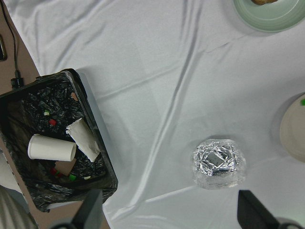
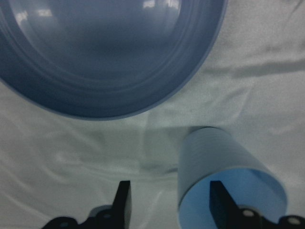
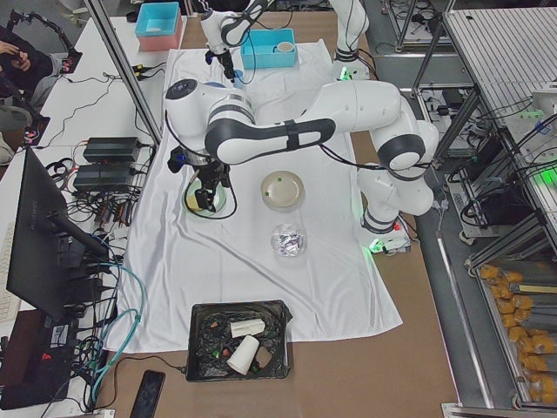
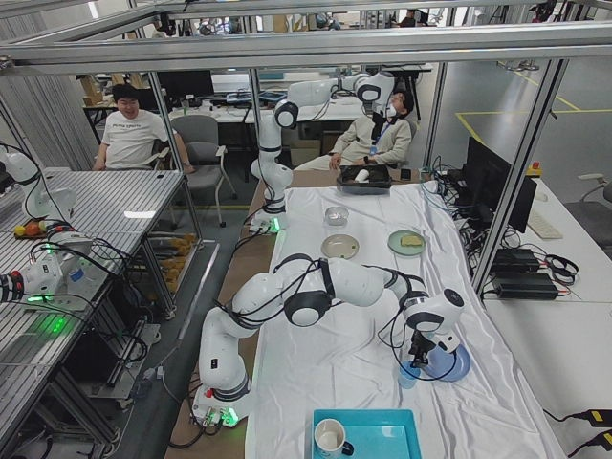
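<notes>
My left gripper is open and raised above the white cloth, with the black-lined bin (image 1: 57,186), the foil-covered bowl (image 1: 219,164), the green plate (image 1: 267,19) and a beige plate (image 1: 293,133) below it in the left wrist view. The bin holds a white cup (image 1: 50,148) and crumpled white paper. A sponge-like yellow item (image 4: 412,239) sits on the green plate. My right gripper is open around the near wall of a light blue cup (image 2: 209,150), beside a blue plate (image 2: 105,95).
A turquoise tray (image 4: 365,430) holding a mug (image 4: 329,435) stands at the right arm's end of the table. The middle of the cloth is fairly clear. A monitor and cables line one side, metal frame posts the other.
</notes>
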